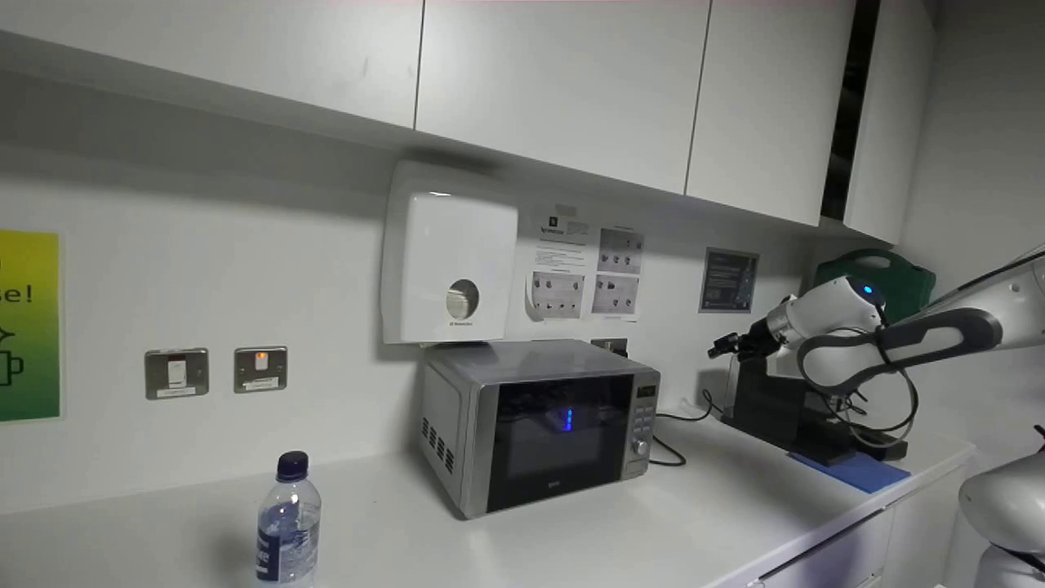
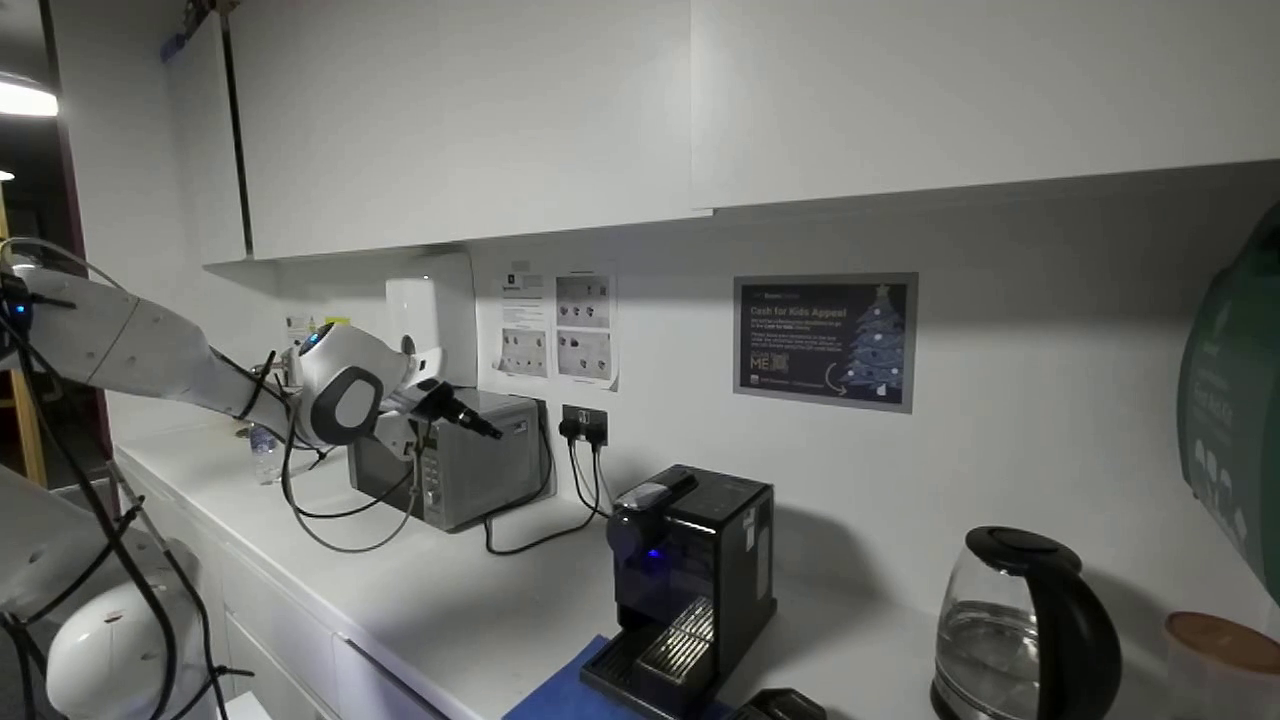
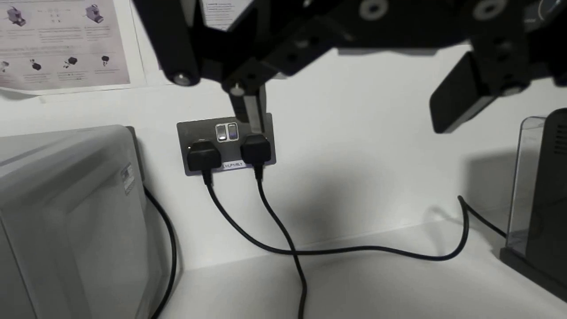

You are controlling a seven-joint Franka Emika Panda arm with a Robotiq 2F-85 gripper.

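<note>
My gripper stands open in the wrist view, its dark fingers (image 3: 461, 95) wide apart with only white wall behind the gap. It hangs in the air above the counter, between the microwave (image 1: 558, 431) and the black coffee machine (image 2: 744, 540). Behind the left finger in the wrist view is a wall socket (image 3: 228, 127) with two black plugs (image 3: 204, 156) in it. From exterior view 2, the gripper (image 2: 482, 425) appears in front of the microwave's near side, pointing toward the wall.
Power cables (image 3: 366, 248) trail over the counter by the wall. A water bottle (image 1: 289, 524) stands at the left; a glass kettle (image 2: 1002, 624) is beyond the coffee machine. A blue mat (image 2: 558, 690) lies at the front edge. Wall cupboards (image 1: 558, 88) hang overhead. Counter before the microwave is clear.
</note>
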